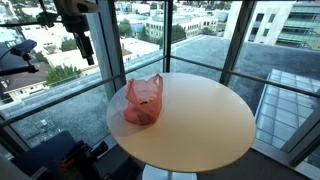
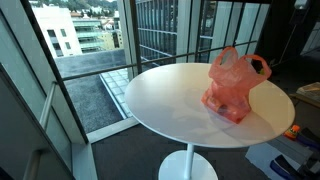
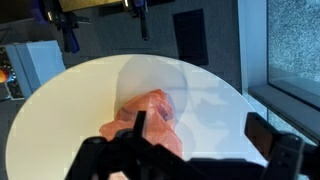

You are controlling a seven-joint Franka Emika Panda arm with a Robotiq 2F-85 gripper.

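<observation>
A translucent red-orange plastic bag (image 1: pixel 143 99) stands on the left part of a round white table (image 1: pixel 200 115), its handles upright. Exterior view 2 shows the same bag (image 2: pixel 232 85) near the right side of the tabletop. Something seems to be inside it, but I cannot tell what. High at the upper left of exterior view 1, my gripper (image 1: pixel 87 48) hangs well clear of the bag and table. Looking down in the wrist view, I see the bag (image 3: pixel 145 122) partly behind the dark fingers (image 3: pixel 130 155), which stand wide apart with nothing held.
Most of the tabletop (image 2: pixel 165 100) is bare. Tall windows (image 1: pixel 215 40) surround the far side. Dark equipment (image 1: pixel 80 155) sits low at the left of the table in exterior view 1.
</observation>
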